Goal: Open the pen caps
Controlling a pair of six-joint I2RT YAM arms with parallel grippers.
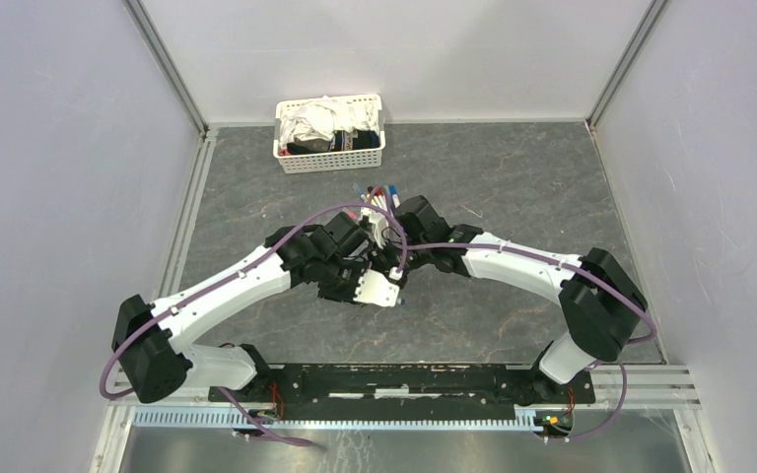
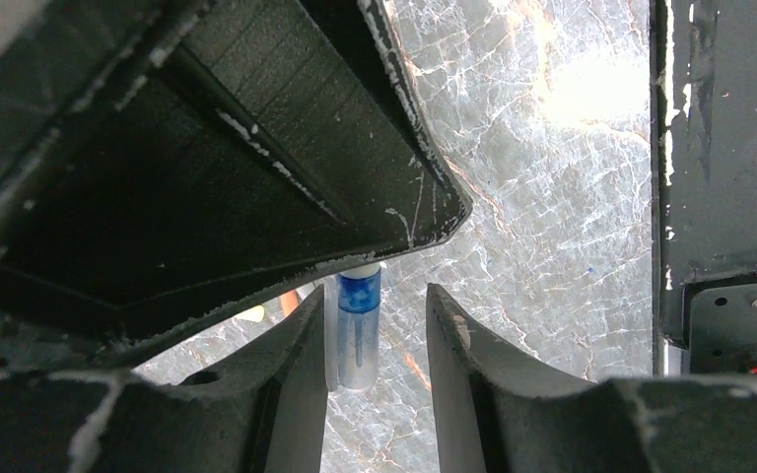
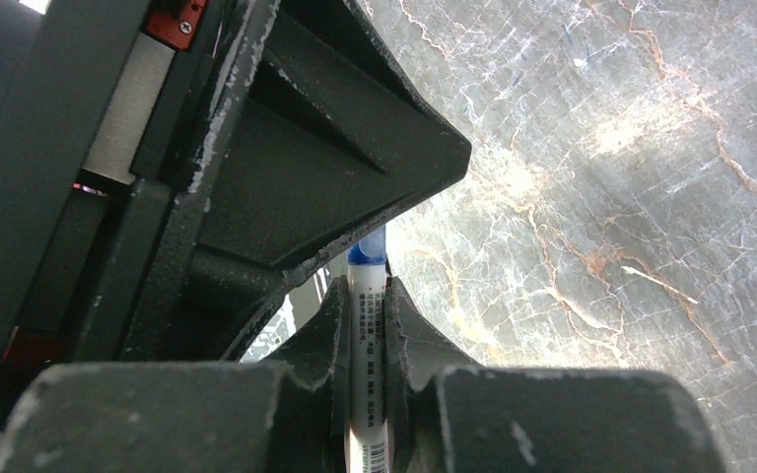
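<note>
In the right wrist view a white pen (image 3: 368,345) with printed text stands lengthwise between the fingers of my right gripper, which is shut on its barrel. Its blue end (image 3: 369,245) runs behind the dark body of the other gripper. In the left wrist view a translucent blue cap (image 2: 359,335), with a short white piece above it, lies between the fingers of my left gripper. That gripper is open: the cap sits close to one finger, with a clear gap to the other. The top view mostly hides both fingertips.
Several more pens (image 1: 378,197) lie on the grey marbled table behind the grippers. At the back stands a white basket (image 1: 331,165) with cloth and dark items. The two arms meet closely at the middle; table room is free to either side.
</note>
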